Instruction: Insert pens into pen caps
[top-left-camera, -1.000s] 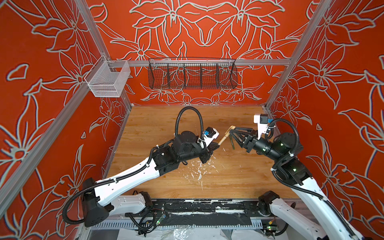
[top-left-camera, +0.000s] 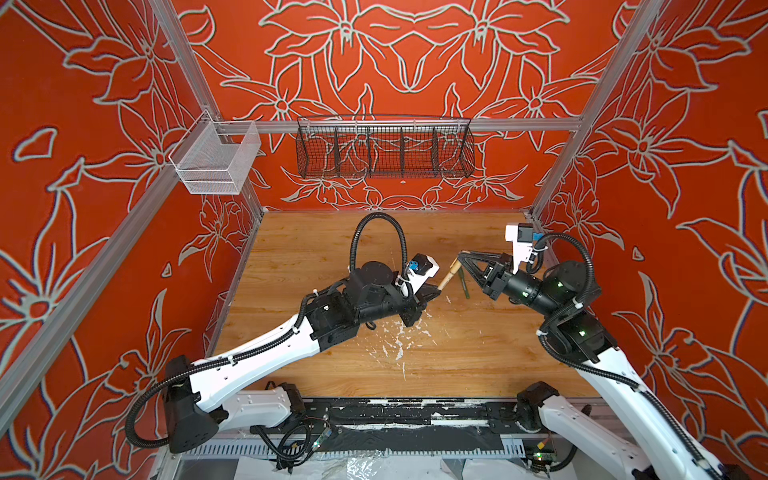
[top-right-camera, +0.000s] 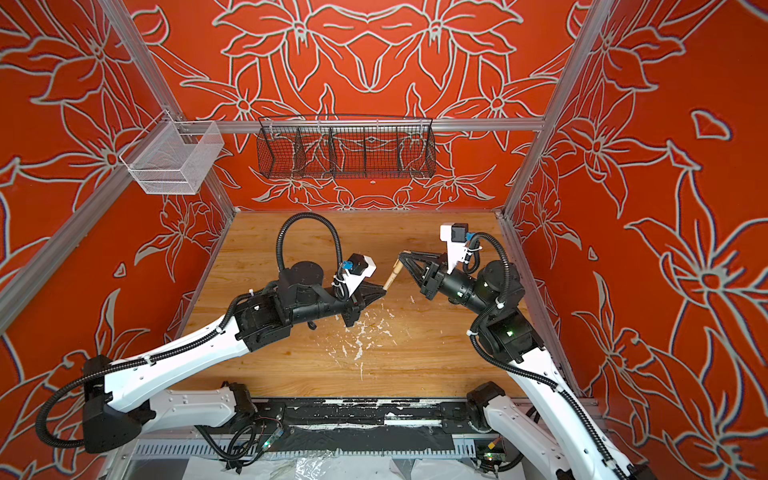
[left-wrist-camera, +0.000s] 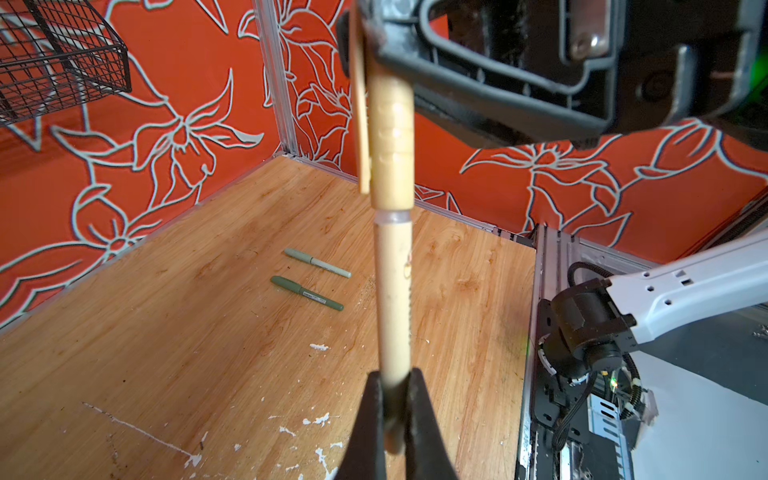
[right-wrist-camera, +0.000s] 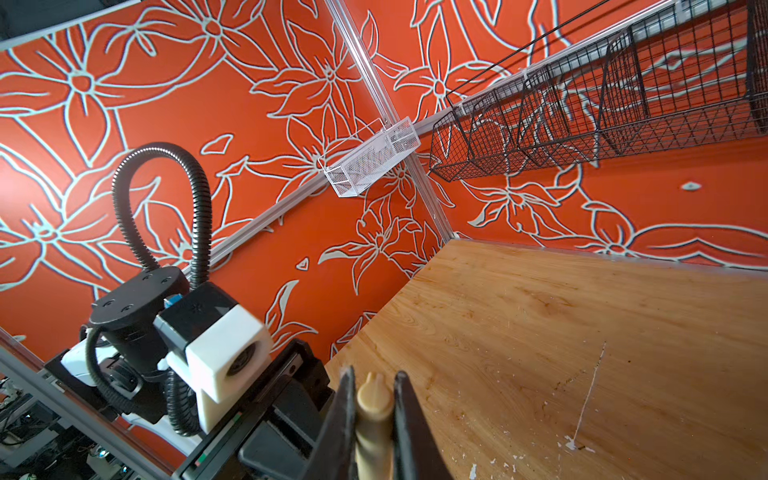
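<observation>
A cream pen (left-wrist-camera: 393, 296) runs between my two grippers, its cap (left-wrist-camera: 392, 152) joined to the barrel. My left gripper (top-left-camera: 433, 292) is shut on the barrel's lower end. My right gripper (top-left-camera: 462, 257) is shut on the cap end, whose rounded top shows between its fingers in the right wrist view. On the table behind lie a dark green pen (left-wrist-camera: 307, 293) and a pale green pen (left-wrist-camera: 317, 262), apart from each other.
The wooden table (top-left-camera: 280, 256) is mostly clear, with white scuff marks near the middle. A black wire basket (top-left-camera: 385, 165) hangs on the back wall and a white mesh basket (top-left-camera: 216, 176) at the left, both above the table.
My right gripper and arm have shifted slightly left, onto the top end of the cream pen. The left arm has not visibly moved.
</observation>
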